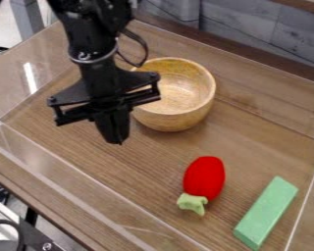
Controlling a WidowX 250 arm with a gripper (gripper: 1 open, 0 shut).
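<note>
My black gripper (110,125) hangs over the left middle of the wooden table, its tip shut with nothing visible in it. Just right of it and behind sits a tan bowl (183,110), partly hidden by the arm. A red object with a pale green top (206,179) lies at the lower right of the table, apart from the gripper. A mint green bar (265,212) lies diagonally farther right.
The table (81,172) is bare to the front left and at the back right. A black cable (5,225) shows at the lower left corner. A wooden ledge runs along the back right.
</note>
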